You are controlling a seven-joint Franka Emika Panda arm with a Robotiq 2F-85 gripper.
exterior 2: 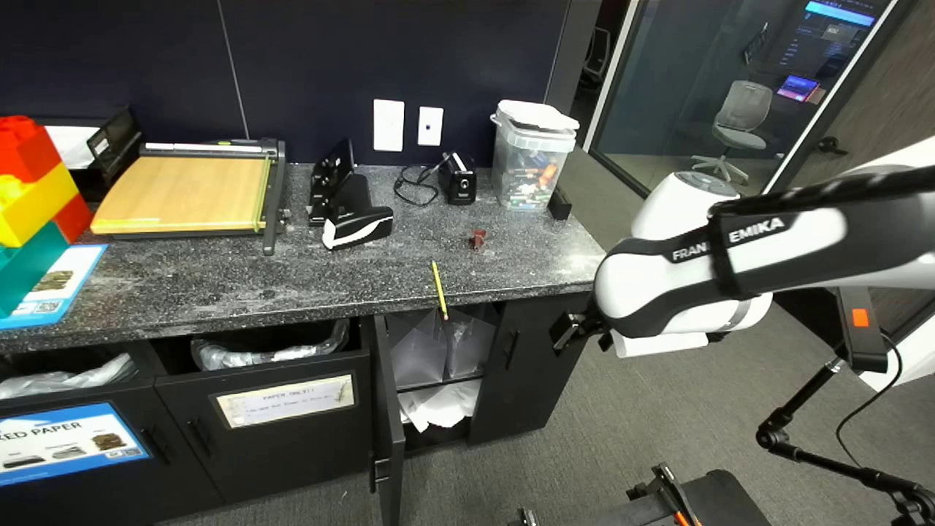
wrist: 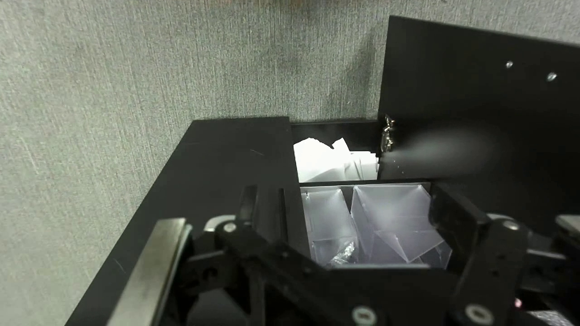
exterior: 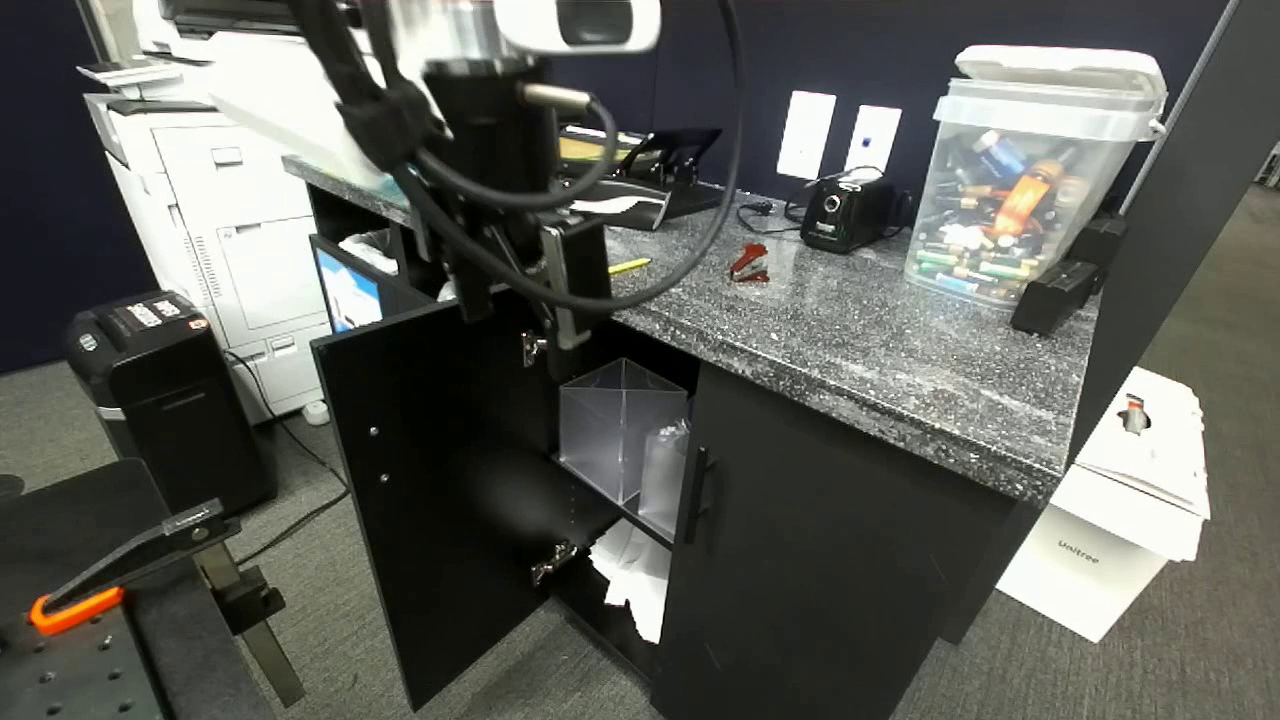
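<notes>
My gripper (exterior: 528,300) hangs in front of the counter, pointing downward, its fingers apart and nothing seen between them. In the wrist view the open gripper is above the cabinet, whose right door (wrist: 478,119) stands swung out. Inside, clear plastic holders (wrist: 397,217) fill a shelf, with white paper (wrist: 334,163) below them. The other door (exterior: 816,528) is closed, with a black handle (exterior: 696,494). A yellow pencil (exterior 2: 439,289) lies on the counter, its tip end at the front edge; the arm hides most of it in exterior view 1.
On the grey speckled counter (exterior: 888,360) are a red staple remover (exterior: 749,264), a black pencil sharpener (exterior: 847,210), a tub of batteries (exterior: 1020,192) and a paper cutter (exterior 2: 184,193). The front right of the countertop is clear. A white box (exterior: 1104,516) stands on the floor.
</notes>
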